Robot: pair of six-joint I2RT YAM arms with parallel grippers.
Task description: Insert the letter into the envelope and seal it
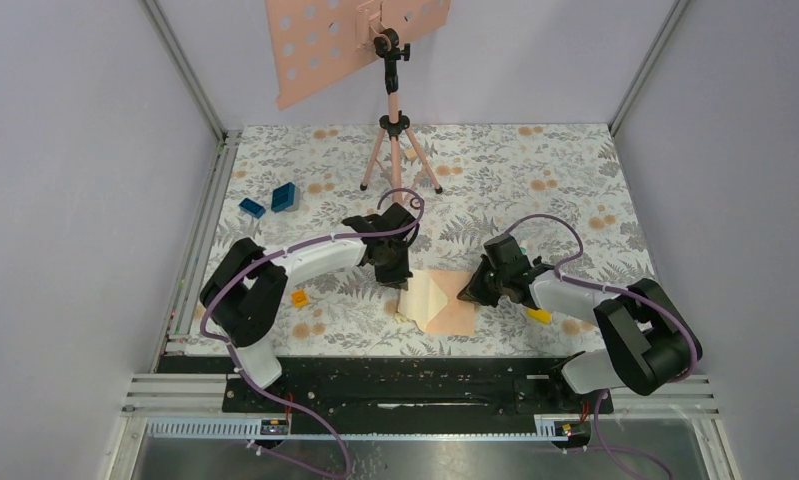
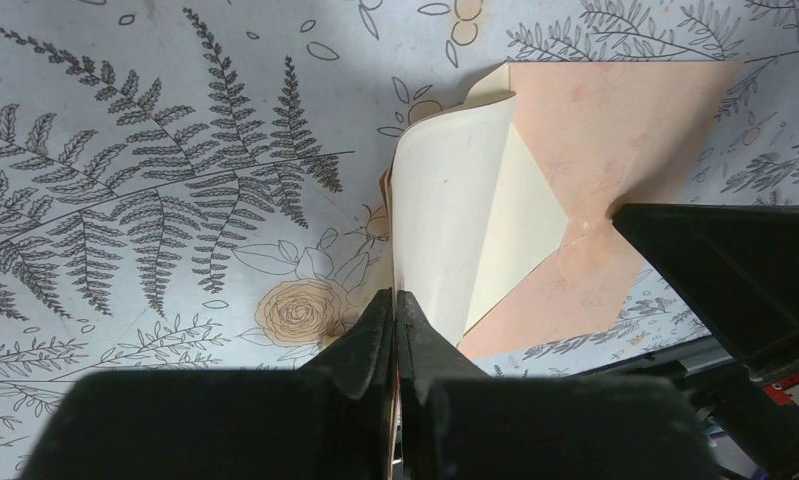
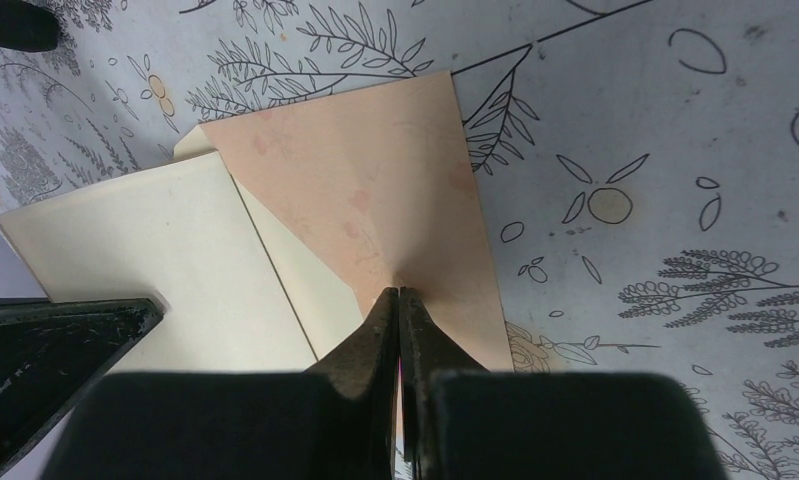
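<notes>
The pink envelope [image 1: 451, 310] lies on the patterned table, its cream flap and inner triangle showing. A cream paper sheet [image 2: 445, 200], folded over, stands along the envelope's left side. My left gripper is shut at that sheet's left edge; a thin edge of paper runs at its fingertips, but whether it is pinched is unclear. My right gripper is shut, its tips pressed on the envelope's pink body, nothing visible between them. In the top view both grippers flank the envelope, left [image 1: 400, 283] and right [image 1: 465, 295].
Two blue containers [image 1: 285, 197] sit at the back left, an orange block [image 1: 299, 298] at the left, a yellow item [image 1: 538, 315] by the right arm. A pink tripod [image 1: 396, 165] stands at the back centre.
</notes>
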